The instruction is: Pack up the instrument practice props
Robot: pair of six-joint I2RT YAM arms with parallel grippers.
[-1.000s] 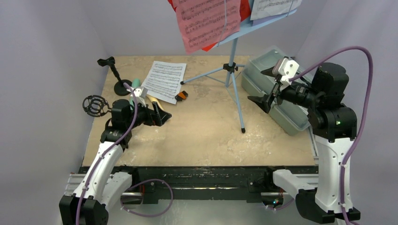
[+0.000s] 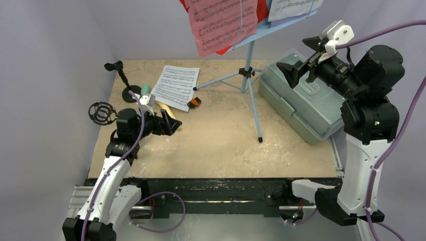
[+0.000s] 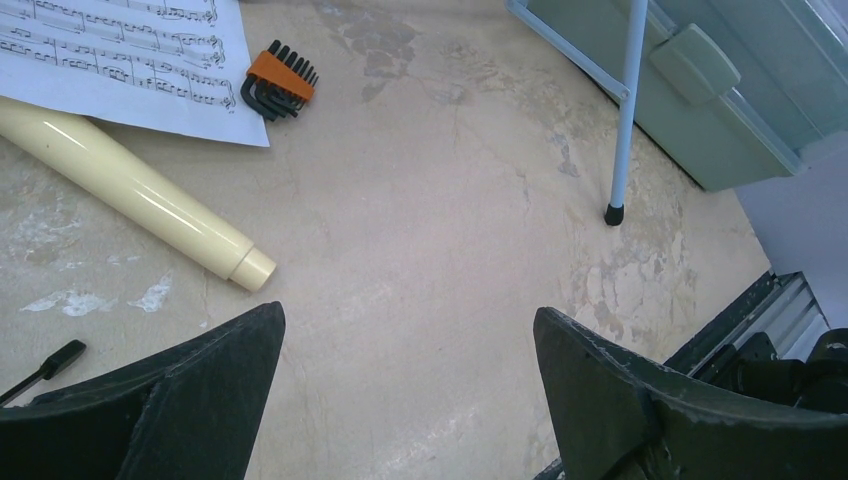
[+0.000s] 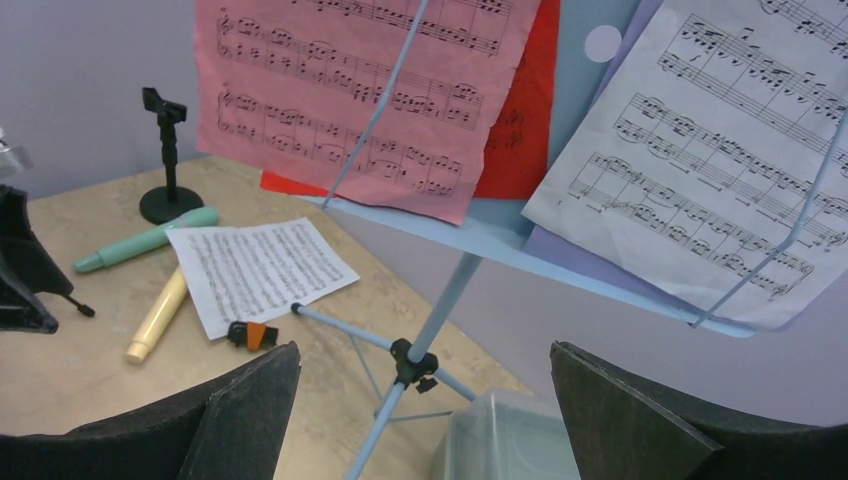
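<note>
A light-blue music stand [image 2: 249,56] stands on the table, bearing pink sheet music [image 4: 350,105] and white sheet music [image 4: 700,160]. To its right is a greenish translucent box [image 2: 287,109]. Over that box, my right gripper [image 2: 296,56] hangs open and empty. On the left, my left gripper is open above bare tabletop. Past its fingers lie a cream tube [image 3: 150,195], a loose white music sheet [image 3: 130,60] and an orange-and-black item with prongs [image 3: 280,80]. A green tube [image 4: 145,240] rests behind the cream one.
A black stand with a round base [image 2: 131,94] stands at the back left, near a black ring-shaped piece [image 2: 102,114]. The music stand's front leg [image 2: 256,118] reaches into the middle of the table. Front centre tabletop [image 2: 216,150] is clear.
Step by step, my right arm has moved up and to the right in the top view, its gripper staying open. The left arm has barely shifted; the props on the table have not moved.
</note>
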